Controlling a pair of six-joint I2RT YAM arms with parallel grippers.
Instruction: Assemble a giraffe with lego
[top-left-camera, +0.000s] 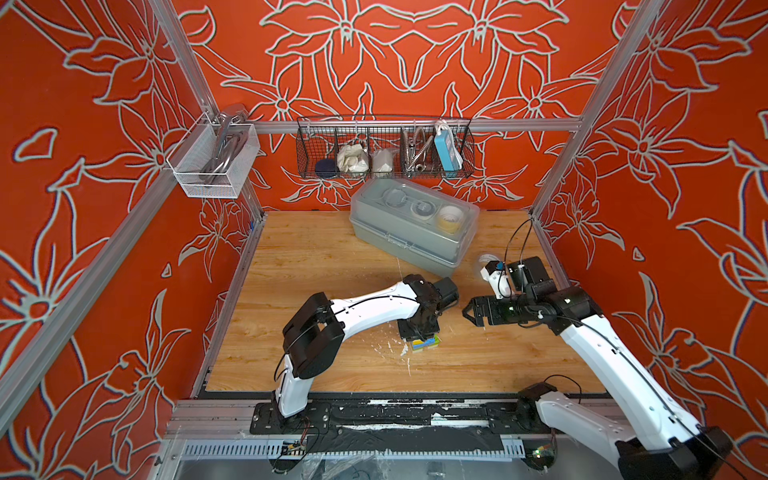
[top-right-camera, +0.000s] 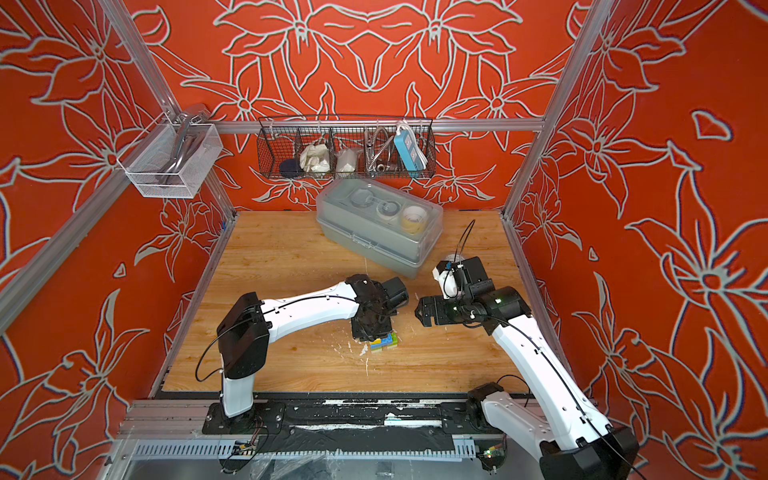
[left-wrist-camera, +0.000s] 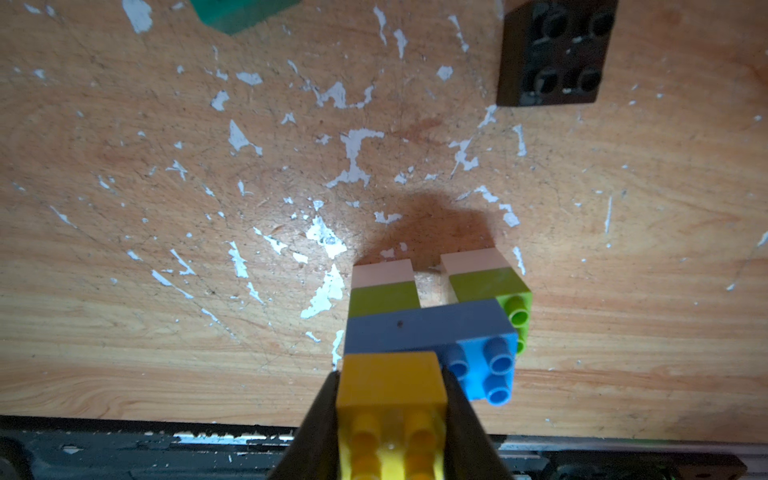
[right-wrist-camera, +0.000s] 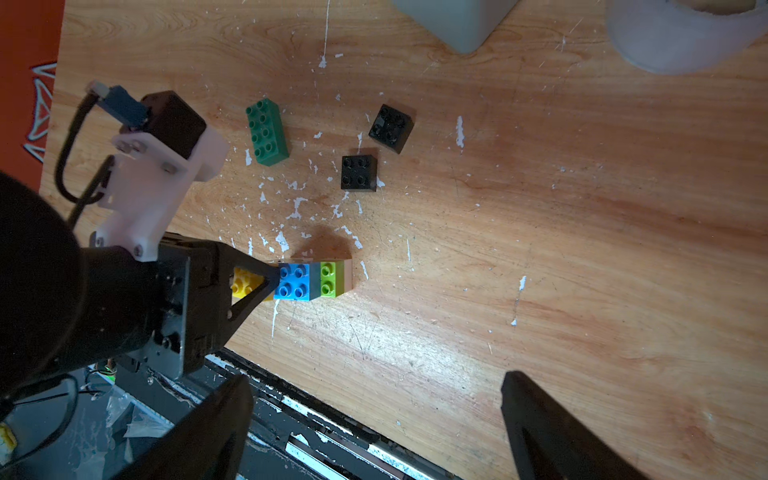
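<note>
My left gripper is shut on a yellow brick (left-wrist-camera: 390, 376) at the bottom of the left wrist view, directly at a blue brick (left-wrist-camera: 432, 320); whether the two are joined I cannot tell. Under the blue brick are two lime bricks (left-wrist-camera: 488, 284) on top of pale pink bricks, side by side with a gap. Two black bricks (right-wrist-camera: 359, 173) and a dark green brick (right-wrist-camera: 266, 132) lie apart farther back on the table. My right gripper is open with nothing between its fingers, held above the table to the right of the assembly.
A grey lidded case (top-left-camera: 412, 220) stands at the back of the table, with a translucent round container (right-wrist-camera: 672, 40) by its right. Wire baskets (top-left-camera: 384, 148) hang on the rear wall. The table's right and far left parts are mostly clear.
</note>
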